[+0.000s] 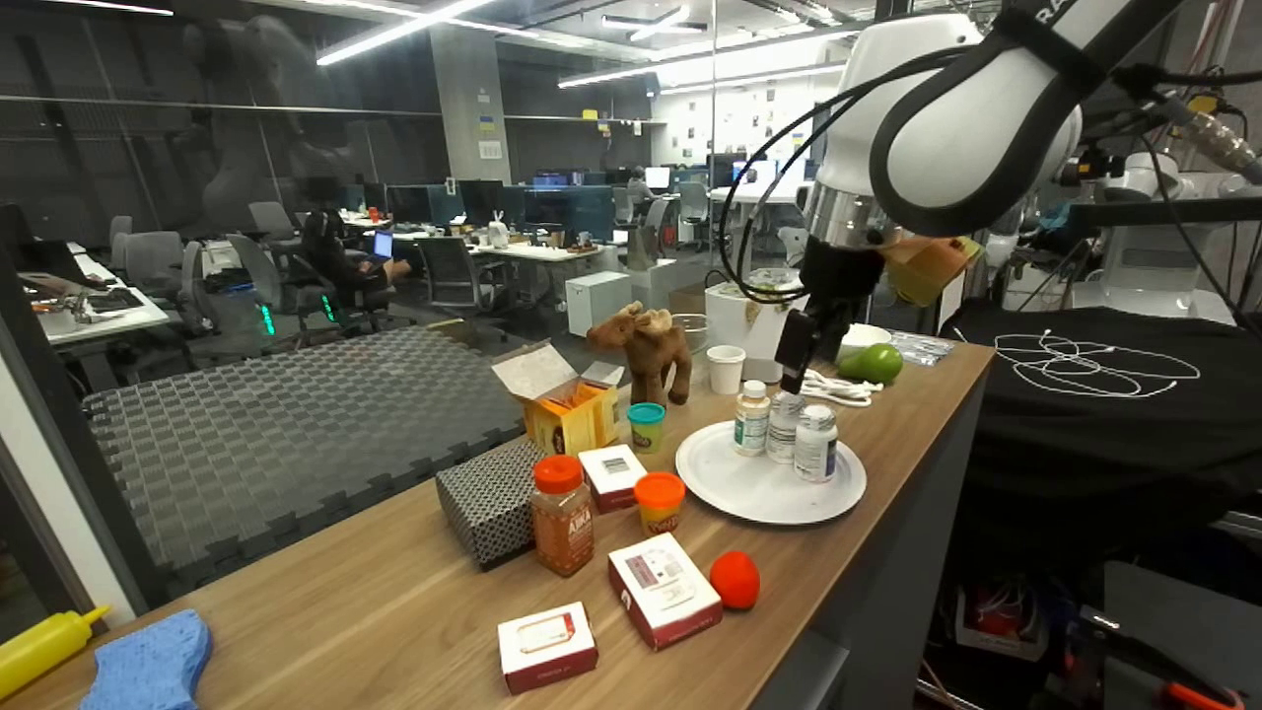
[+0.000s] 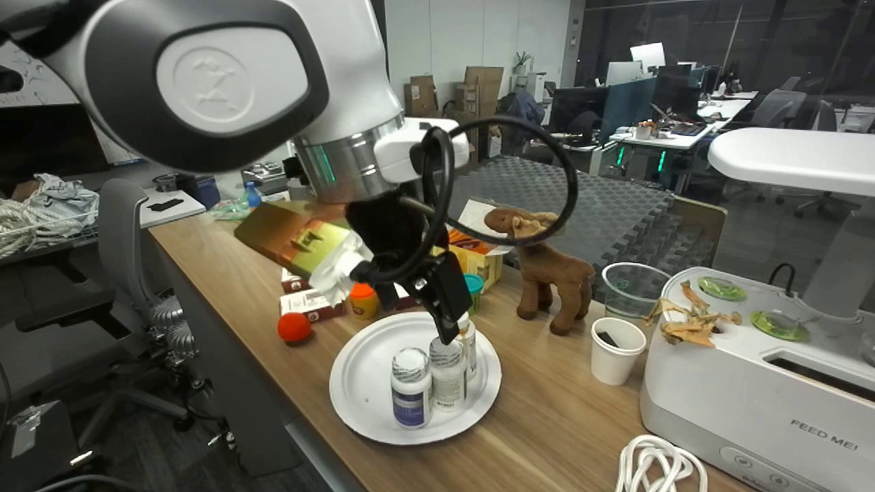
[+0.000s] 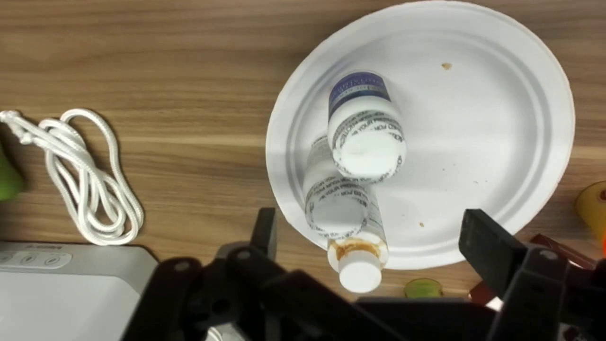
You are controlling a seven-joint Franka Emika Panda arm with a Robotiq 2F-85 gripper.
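Observation:
Three white-capped bottles stand upright, close together, on a white plate (image 1: 763,503). One has a blue-purple label (image 2: 410,389); beside it is a white bottle with a pale label (image 2: 448,381). The third, slimmer bottle (image 1: 751,420) has a plain white cap and brownish neck. My gripper (image 1: 799,373) hangs above the bottles. In the wrist view its fingers are wide apart, one fingertip (image 3: 264,233) left and the other right of the plate's near edge, and nothing is held between them. The bottles are all free of the fingers.
A white cord (image 3: 91,176) and a white planter (image 2: 738,393) lie beyond one side of the plate. A toy moose (image 1: 651,355), paper cup (image 1: 727,369), orange-lidded tub (image 1: 659,502), boxes (image 1: 665,590) and red ball (image 1: 736,580) surround it. A blue sponge and a yellow bottle lie at the counter's front left.

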